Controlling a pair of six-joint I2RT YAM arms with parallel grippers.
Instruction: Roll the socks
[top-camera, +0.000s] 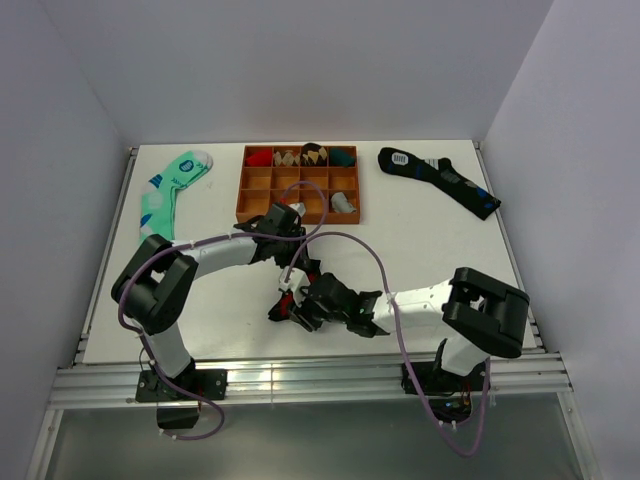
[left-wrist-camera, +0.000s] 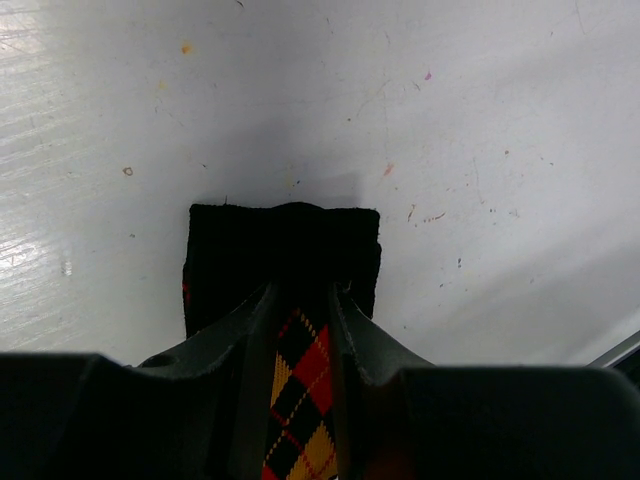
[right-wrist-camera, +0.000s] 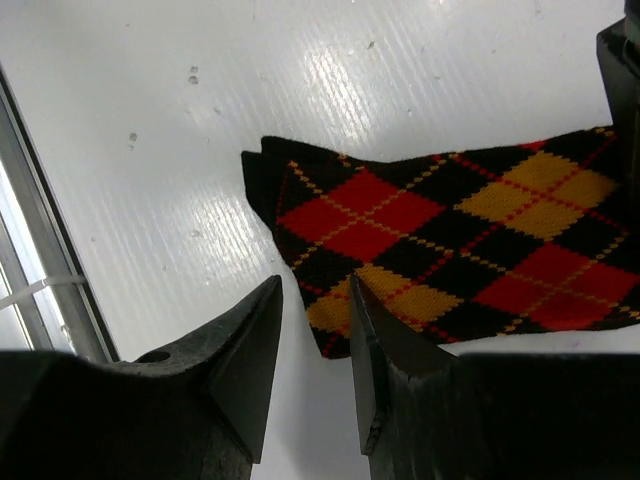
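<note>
A black sock with red and orange argyle diamonds (right-wrist-camera: 532, 236) lies on the white table, mostly hidden by both arms in the top view. My left gripper is shut on it near its black end (left-wrist-camera: 280, 225). My right gripper hovers over the sock's other, folded end, part open, with its fingertips apart and one over the patterned fabric; whether it touches cannot be told.
A wooden organiser (top-camera: 266, 198) with several rolled socks stands at the back. A mint sock (top-camera: 160, 200) lies at the left, a black sock (top-camera: 465, 193) at the back right. The table's metal edge (right-wrist-camera: 40, 290) is near my right gripper.
</note>
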